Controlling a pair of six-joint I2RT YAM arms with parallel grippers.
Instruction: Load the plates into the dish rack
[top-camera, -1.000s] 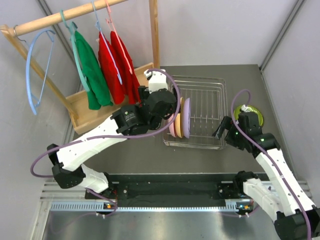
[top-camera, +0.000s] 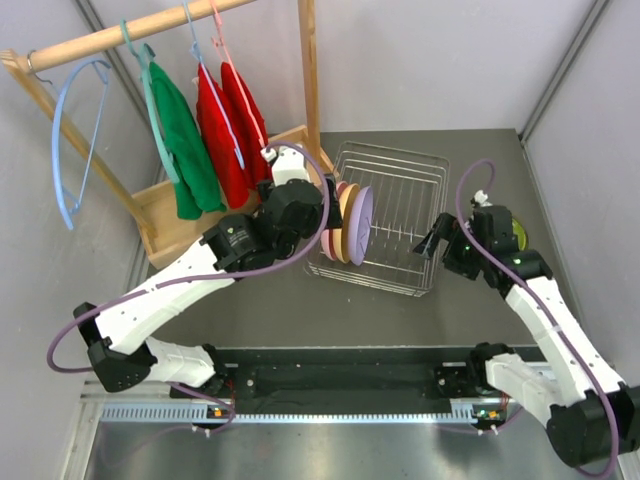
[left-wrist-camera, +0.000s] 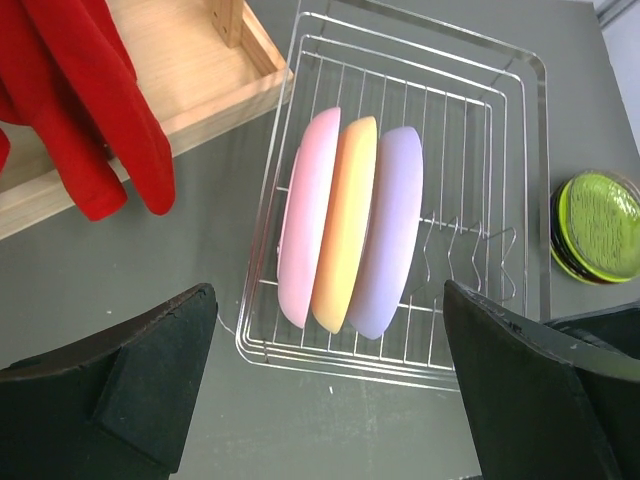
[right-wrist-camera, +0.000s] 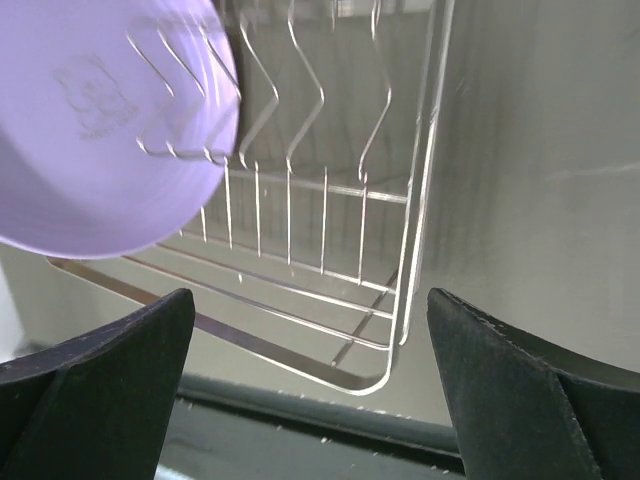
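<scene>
Pink (left-wrist-camera: 308, 215), yellow (left-wrist-camera: 346, 225) and lilac (left-wrist-camera: 388, 235) plates stand on edge side by side in the left part of the wire dish rack (top-camera: 397, 150). My left gripper is open above the rack's left side, with nothing held; in the top view its arm partly covers the pink plate. Open and empty too, my right gripper is at the rack's right side, the rack's corner wires showing between its fingers. A green plate (left-wrist-camera: 605, 225) lies on a small stack right of the rack, mostly hidden behind the right arm in the top view.
A wooden clothes stand (top-camera: 312, 80) with red garments (top-camera: 215, 140), a green garment (top-camera: 182, 140) and a blue hanger (top-camera: 62, 150) is at the left. The rack's right half is empty. Grey table (top-camera: 330, 325) is clear in front.
The rack has shifted left with its plates, and my left arm has moved left too. My right gripper moved slightly left. Both grippers remain empty.
</scene>
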